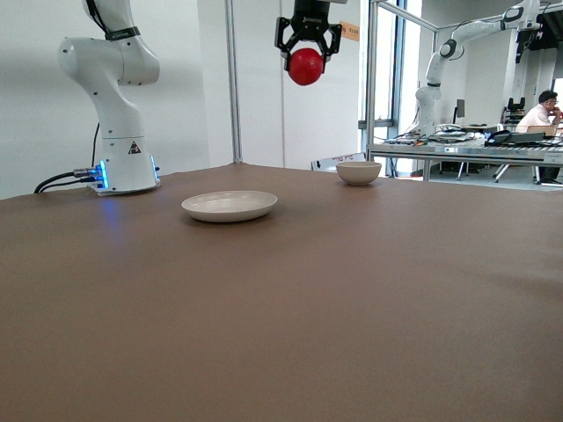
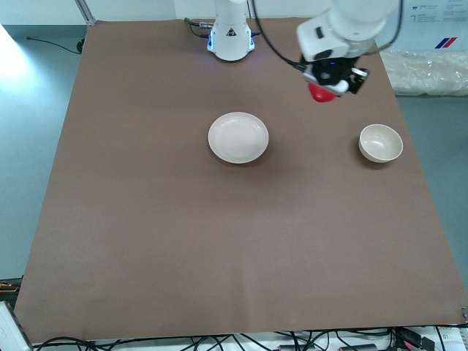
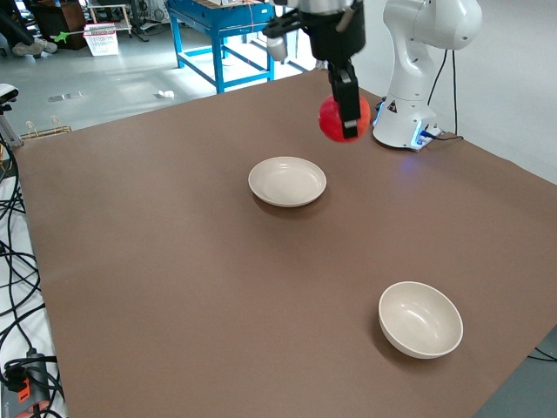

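My gripper (image 1: 307, 54) is raised over the back right part of the table, shut on a red ball (image 1: 305, 67), which also shows under the black fingers (image 2: 322, 93) in the left view. A white plate (image 2: 238, 137) lies near the middle of the table, left of and nearer than the gripper in the left view. A white bowl (image 2: 380, 143) stands at the right side, also seen in the right view (image 3: 420, 320). Both dishes look empty.
The brown table (image 2: 234, 241) is otherwise clear. The white base of a robot arm (image 2: 230, 40) stands at the back edge. Black cables run along the near edge beyond the tabletop in the left view.
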